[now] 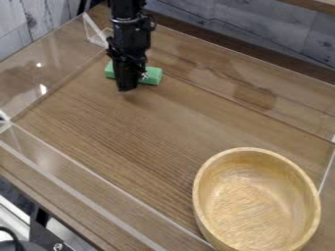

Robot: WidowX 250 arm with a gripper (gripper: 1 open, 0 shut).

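My dark gripper (128, 73) hangs from the arm near the back left of the wooden table (131, 167), lowered onto a green object (151, 75). The green object lies flat on the table, partly behind the gripper's fingers. Whether the fingers are open or shut on it cannot be made out at this size.
A large beige bowl (257, 201) sits at the front right. The middle and left of the table are otherwise clear. A grey panelled wall (249, 25) runs along the back edge, and cables show at the left edge.
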